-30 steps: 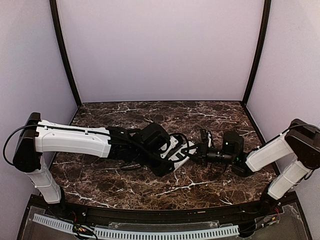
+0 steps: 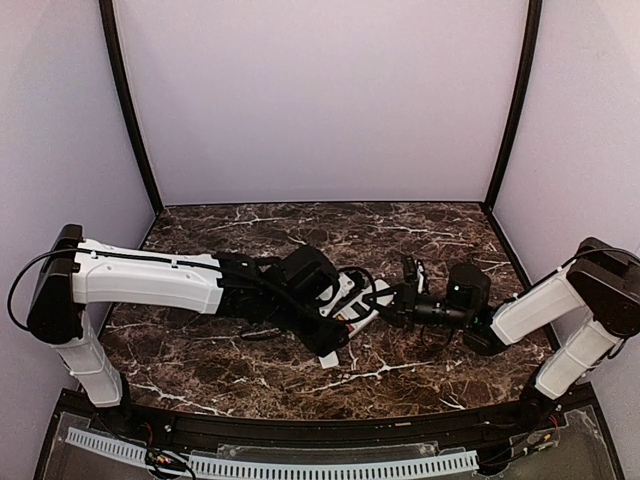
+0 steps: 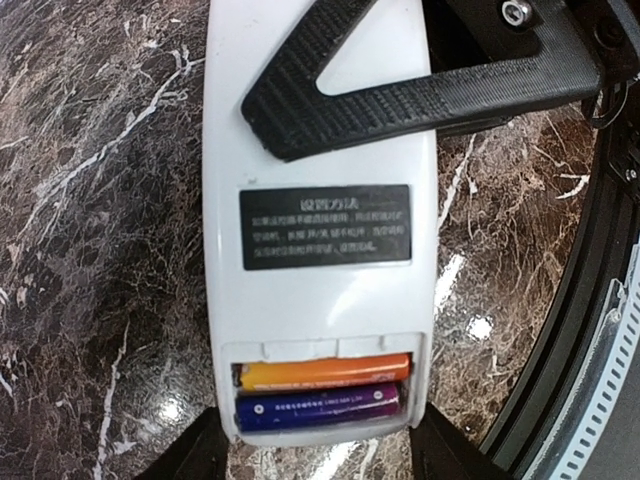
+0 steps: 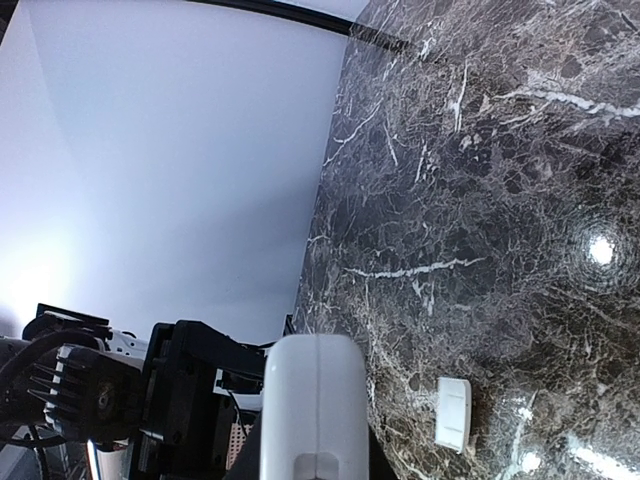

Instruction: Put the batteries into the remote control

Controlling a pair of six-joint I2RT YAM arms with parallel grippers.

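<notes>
A white remote (image 3: 320,300) is held by my right gripper (image 2: 385,300), shut on it, with its back facing the left wrist camera. In its open battery compartment at the lower end lie an orange battery (image 3: 320,372) and a blue-purple battery (image 3: 315,407), side by side. My left gripper is at that end, its fingers on either side; whether they touch the remote is unclear, and it looks part open. A small white cover (image 4: 453,412) lies on the marble table below.
The marble table (image 2: 220,370) is otherwise clear around both arms. Pale walls stand at the back and sides, and a dark rail (image 2: 300,425) runs along the front edge.
The white cover now shows on the table beneath my left gripper in the top view, where only bare marble showed before. Both arms are almost unmoved.
</notes>
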